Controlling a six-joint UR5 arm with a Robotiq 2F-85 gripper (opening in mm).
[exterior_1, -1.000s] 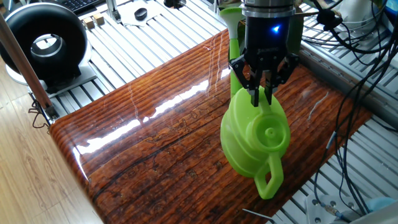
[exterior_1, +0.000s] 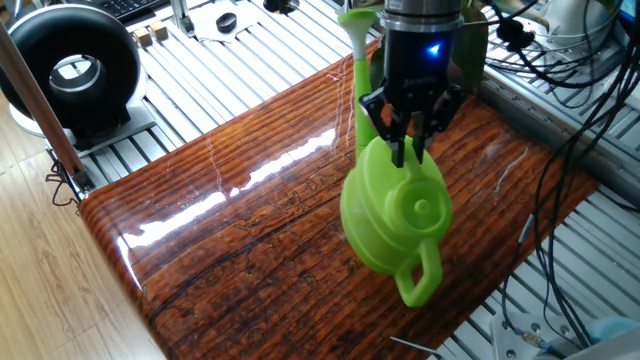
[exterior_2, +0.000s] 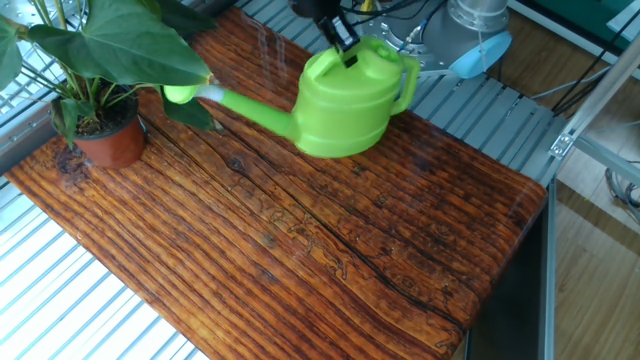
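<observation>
A bright green watering can (exterior_1: 385, 225) is held at its top handle by my gripper (exterior_1: 408, 154), whose fingers are closed around it. In the second exterior view the can (exterior_2: 345, 110) looks roughly upright at the back of the wooden table. Its long spout (exterior_2: 255, 112) points left, and the spout head (exterior_2: 180, 94) lies close to the leaves of a potted plant (exterior_2: 112, 148). Only the lower part of the gripper (exterior_2: 348, 55) shows there. Whether the can's base clears the table is hard to tell.
The glossy wooden table (exterior_1: 240, 260) is bare over its front and left. Black cables (exterior_1: 560, 200) hang at the right. A black ring-shaped object (exterior_1: 75, 75) stands beyond the table at the left. Plant leaves (exterior_2: 135, 45) reach over the table's back left corner.
The gripper and the watering can have moved together, a little left and upward in the first exterior view, with the spout shifting the same way. The grasp looks unchanged.
</observation>
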